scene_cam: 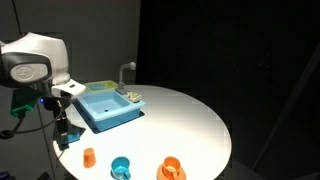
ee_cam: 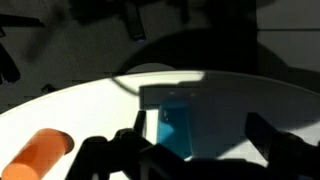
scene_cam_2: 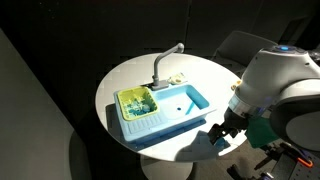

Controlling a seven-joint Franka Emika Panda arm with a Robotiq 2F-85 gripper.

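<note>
Over the near left edge of the round white table, my gripper stands open with its fingertips pointing down. Between and beyond its fingers in the wrist view lies a small blue block-like item [ee_cam: 174, 128], flat on the tabletop close to the rim. Nothing is held, and the hand's shadow falls across the item. In exterior view 1 the blue item [scene_cam: 73, 138] shows partly behind the fingers. An orange cup [ee_cam: 38, 153] lies to the left in the wrist view, outside the fingers.
A light blue basin [scene_cam: 110, 107] with a faucet [scene_cam: 126, 74] and a yellow-green rack [scene_cam_2: 136, 103] stands behind the gripper. A teal mug [scene_cam: 121, 167] and an orange mug on a saucer [scene_cam: 172, 168] are along the front. The table's right side [scene_cam: 195, 115] is clear.
</note>
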